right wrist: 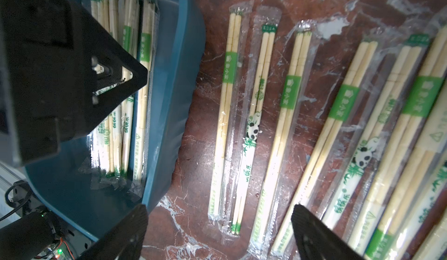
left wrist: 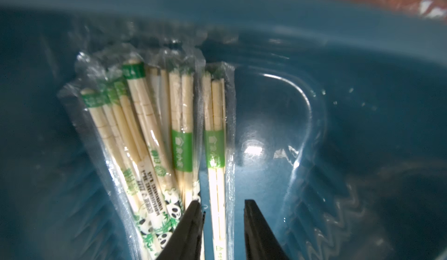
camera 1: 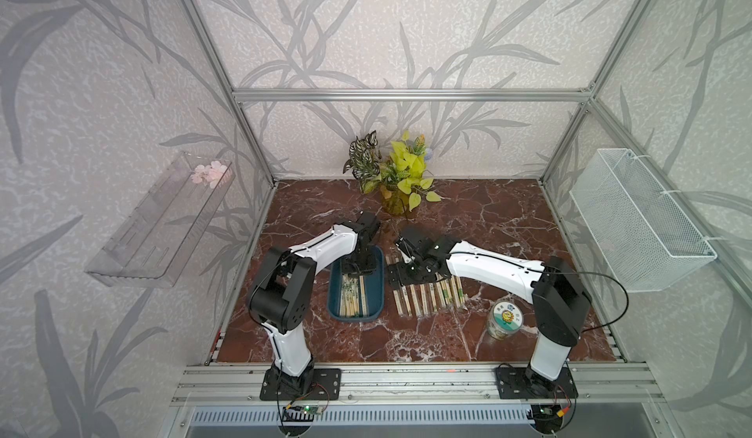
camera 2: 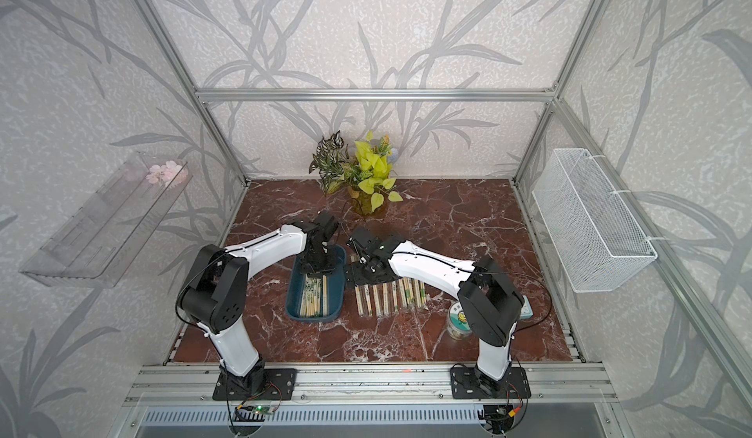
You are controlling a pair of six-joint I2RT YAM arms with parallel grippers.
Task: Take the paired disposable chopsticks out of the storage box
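Note:
The blue storage box (camera 1: 337, 304) holds several wrapped chopstick pairs (left wrist: 215, 148) lying lengthwise. My left gripper is open down inside the box, its fingertips either side of the rightmost pair in its own wrist view, nothing gripped. My right gripper is open just right of the box, above a row of wrapped pairs (right wrist: 288, 92) laid side by side on the marble table.
A round container (camera 1: 504, 318) stands at the front right. A potted plant (camera 1: 399, 171) sits at the back. The table behind the chopstick row is mostly clear. Wall baskets (camera 1: 638, 218) hang at both sides.

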